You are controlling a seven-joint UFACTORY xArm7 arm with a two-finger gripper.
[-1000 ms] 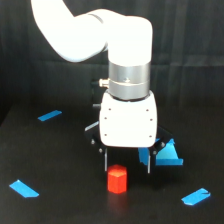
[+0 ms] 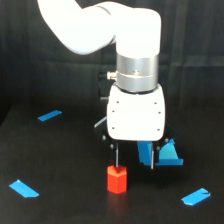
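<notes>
A small red block (image 2: 117, 179) sits on the dark table, towards the front and near the middle of the view. My gripper (image 2: 135, 162) hangs above and behind it, pointing down. Its thin fingers stand apart, so it is open, with nothing visible between them. The left finger is in line with the top of the red block in the view; whether they touch I cannot tell. Behind the right finger is a blue object (image 2: 168, 153) with slanted sides, partly hidden by the hand.
Blue tape strips lie on the table: one at the back left (image 2: 50, 115), one at the front left (image 2: 23, 188) and one at the front right (image 2: 196, 197). The left side of the table is clear. A dark curtain (image 2: 195, 50) hangs behind.
My gripper has shifted to the right and slightly up in the view, and its fingers appear a little closer together. The red block and the blue object have not moved.
</notes>
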